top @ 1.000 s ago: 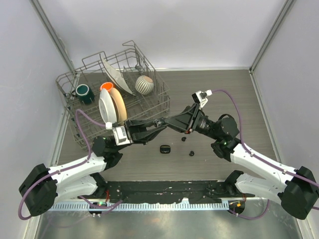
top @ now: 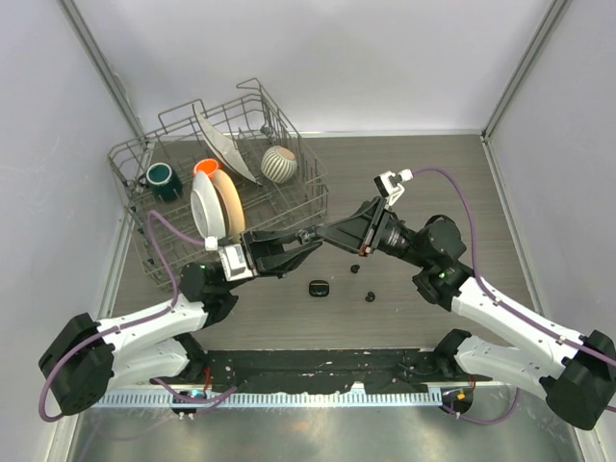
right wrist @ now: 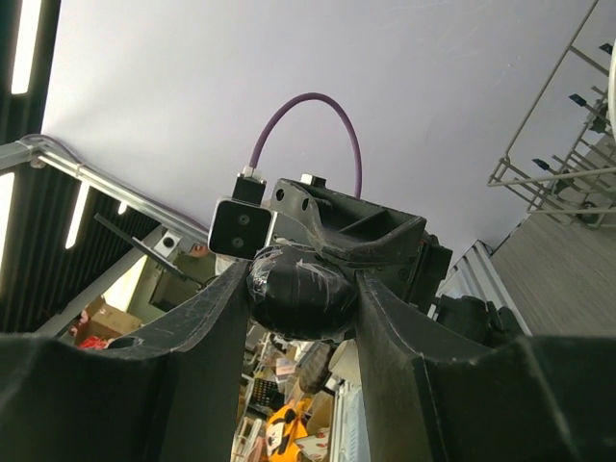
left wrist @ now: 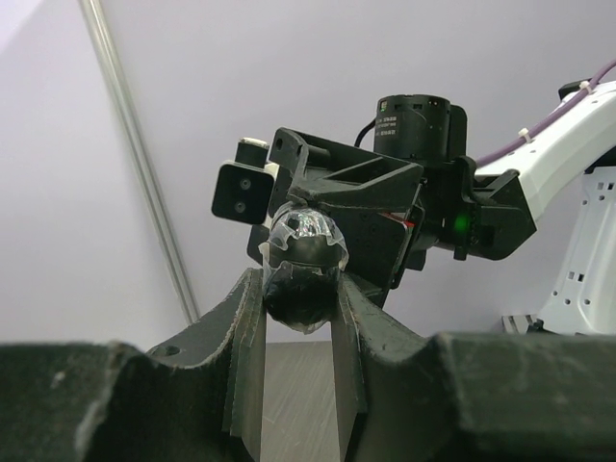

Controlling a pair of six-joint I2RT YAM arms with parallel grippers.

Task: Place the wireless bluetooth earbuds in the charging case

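Observation:
The black charging case lies on the wooden table, with two small black earbuds to its right. In midair above, my left gripper and right gripper meet tip to tip at a small dark item wrapped in clear film. My left gripper is shut on it, as the left wrist view shows. In the right wrist view, the fingertips of my right gripper sit at either side of it; whether they grip it I cannot tell.
A wire dish rack with plates, cups and bowls fills the back left. The table's right part is bare, bounded by white walls.
Both arms have shifted very slightly, the right one a little to the right. The case and earbuds on the table have not moved.

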